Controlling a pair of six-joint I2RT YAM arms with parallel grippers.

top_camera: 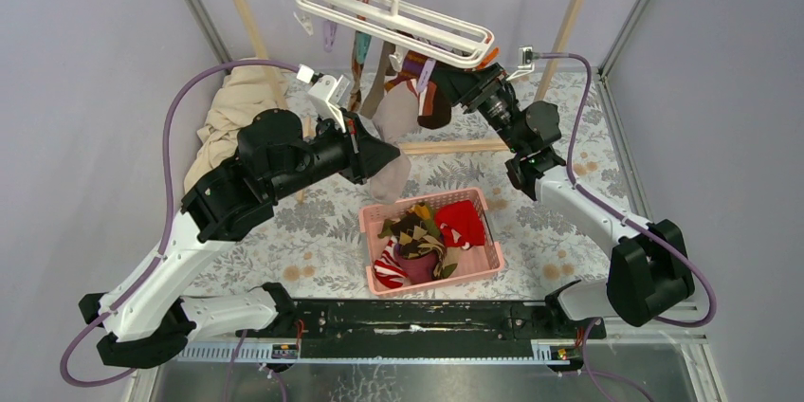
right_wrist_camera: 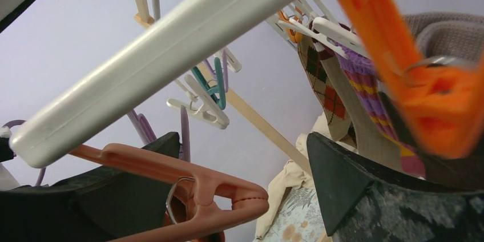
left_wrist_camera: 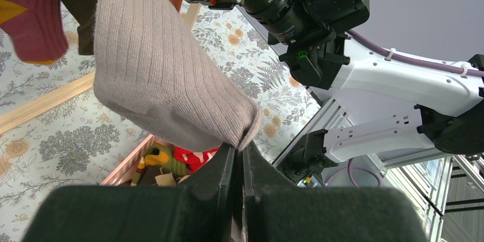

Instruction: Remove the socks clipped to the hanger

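My left gripper is shut on a beige ribbed sock [left_wrist_camera: 165, 76], which stretches upward from the fingers toward the white clip hanger [top_camera: 393, 13]. My right gripper [top_camera: 453, 80] is up under the hanger's right end; in the right wrist view its fingers are apart, with a salmon clothespin [right_wrist_camera: 205, 196] by one finger and an orange clothespin [right_wrist_camera: 382, 36] above the other. Other socks hang from clips: a maroon-yellow one [left_wrist_camera: 31, 19], an argyle one [right_wrist_camera: 322, 76] and a purple striped one [right_wrist_camera: 359, 82].
A pink basket [top_camera: 488, 264] of loose socks sits below the hanger. The wooden rack [top_camera: 572, 13] frames the hanger, and beige cloth [top_camera: 223, 132] lies at the back left.
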